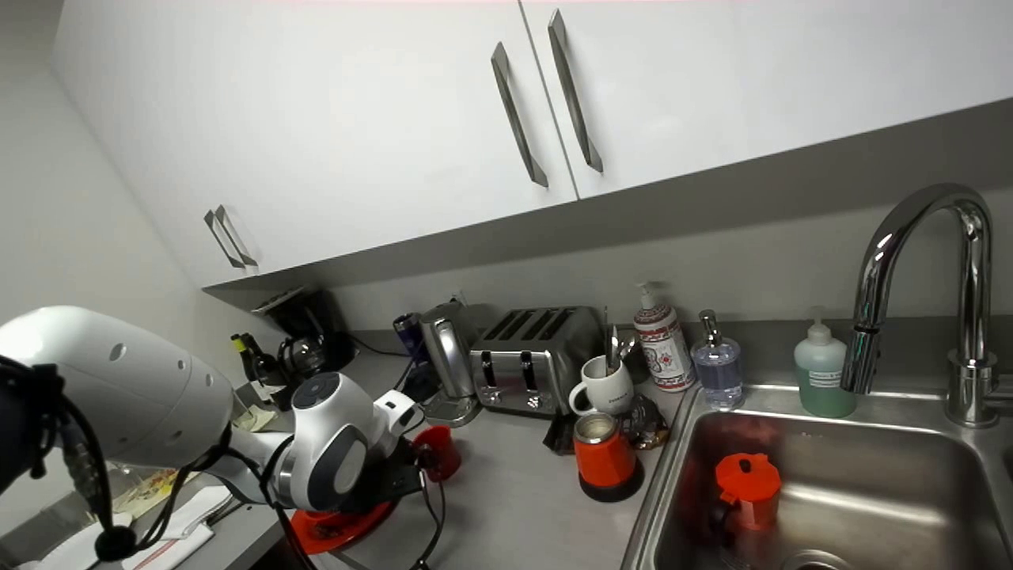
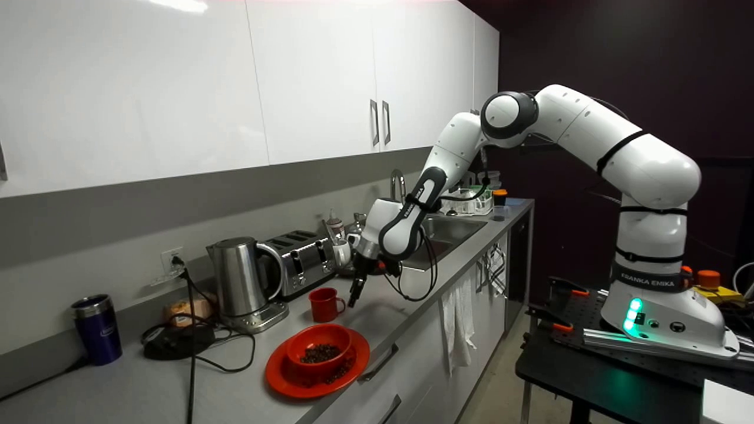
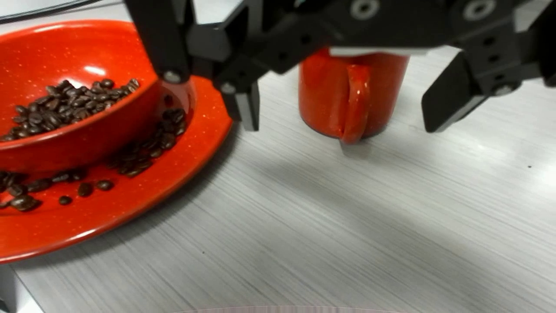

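Note:
In the wrist view my gripper stands open, its two black fingers spread wide. Between and beyond them a red mug [image 3: 325, 96] stands upright on the counter, handle facing me; the gripper body hides its rim. Nothing shows as gripped. To the left, a red bowl [image 3: 99, 141] holding coffee beans [image 3: 62, 107] sits on a red plate [image 3: 172, 182], with more beans spilled around it. In exterior view 2 the gripper [image 2: 355, 291] points down just right of the mug [image 2: 323, 304].
A kettle [image 2: 237, 282] and toaster [image 2: 304, 260] stand along the wall behind the mug. An orange-red moka pot top [image 1: 750, 484] sits in the sink [image 1: 855, 456], its base [image 1: 603, 461] on the counter. The counter in front of the mug is bare.

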